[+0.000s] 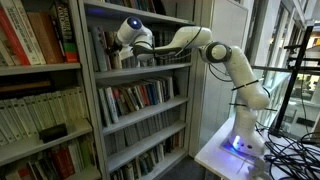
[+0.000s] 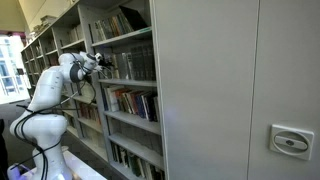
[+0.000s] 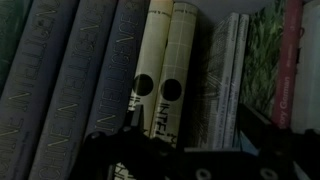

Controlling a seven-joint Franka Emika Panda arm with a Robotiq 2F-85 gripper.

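Observation:
My gripper stands open in front of a row of upright books in the wrist view, with dark fingers at the lower edge. Nothing shows clamped between them. Two pale yellow books with black dots, one being the yellow book (image 3: 172,75), stand just behind the gap, toward the left finger. Right of these are thin grey-white volumes (image 3: 232,70) and a green-patterned cover (image 3: 262,60). Exterior view 1 has the gripper (image 1: 119,54) up at a high shelf of the bookcase; whether it touches any book cannot be made out there.
Dark matching volumes (image 3: 72,85) stand tightly at the left of the wrist view, and a red spine (image 3: 288,60) at the right. Shelf boards (image 1: 140,71) lie below and above the gripper. A lower shelf holds more books (image 1: 135,98). White panels (image 2: 235,90) flank the bookcase.

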